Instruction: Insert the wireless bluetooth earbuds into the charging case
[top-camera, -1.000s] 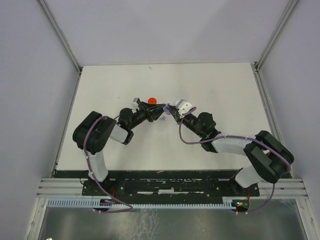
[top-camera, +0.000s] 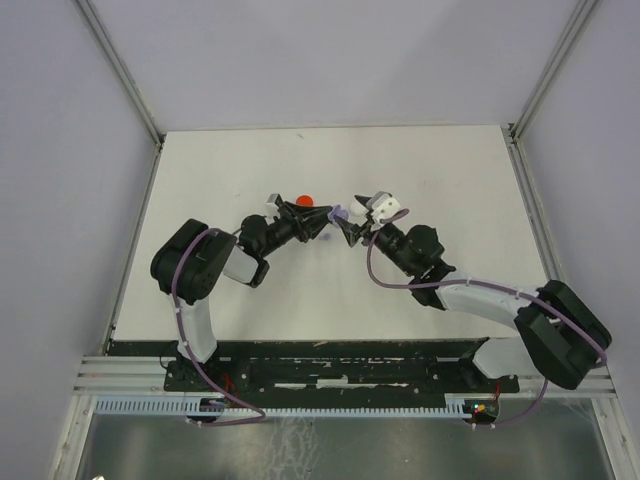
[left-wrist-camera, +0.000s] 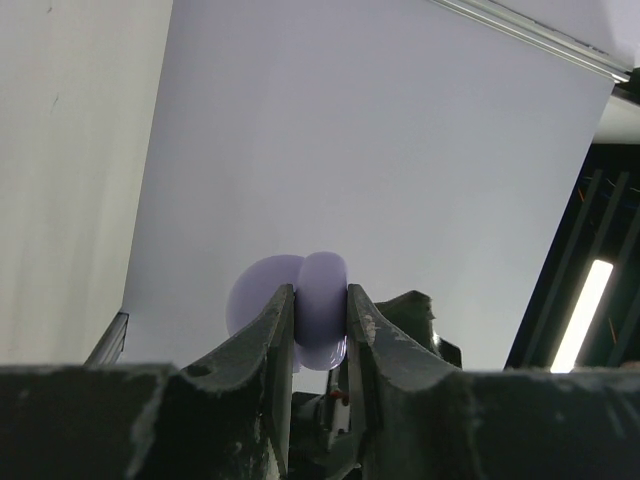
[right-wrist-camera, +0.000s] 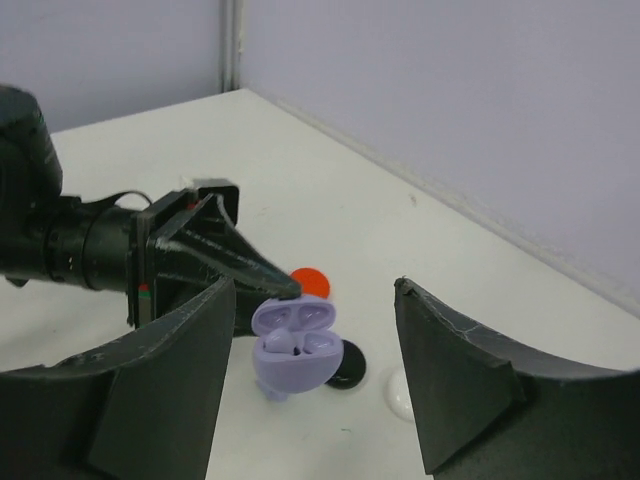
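The lilac charging case (right-wrist-camera: 297, 370), lid raised, is held above the table by my left gripper (top-camera: 329, 213), which is shut on it. In the left wrist view the case (left-wrist-camera: 321, 318) fills the narrow gap between the black fingers. A lilac earbud (right-wrist-camera: 283, 341) sits in the case's cavity, seen from the right wrist. Whether both cavities are filled I cannot tell. My right gripper stands open in front of the case, with its fingers well apart and nothing gripped.
On the white table (top-camera: 240, 160) lie an orange-red disc (right-wrist-camera: 311, 282), a black disc (right-wrist-camera: 346, 367) and a white disc (right-wrist-camera: 399, 394). A small lilac thing (right-wrist-camera: 271, 391) shows below the case. Most of the table around the grippers is bare.
The right gripper has opened, freeing what was between its fingertips, and has backed away to the right. The left gripper still holds the case in nearly the same spot.
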